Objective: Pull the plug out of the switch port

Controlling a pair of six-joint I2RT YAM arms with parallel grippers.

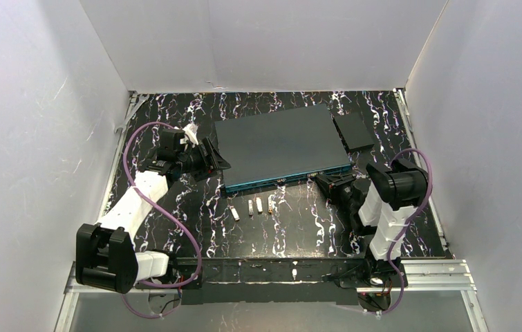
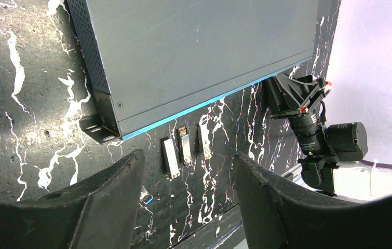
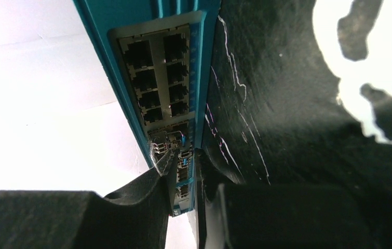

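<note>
The switch (image 1: 282,142) is a flat dark box with a blue front edge, lying on the marbled table. Its front ports (image 3: 157,78) fill the right wrist view; past the empty ones, a metal-latched plug (image 3: 161,146) with small blue parts beside it sits in the port row. My right gripper has its fingertips at the front face close to that plug, only a narrow gap between them, ports visible through it. Whether either fingertip touches the plug is unclear. My left gripper stands open and empty near the switch's left end.
Several small loose modules (image 1: 259,205) lie in front of the switch. Beside its right end rests a black box (image 1: 353,131). Grey walls enclose the table, and its front centre is free apart from the modules.
</note>
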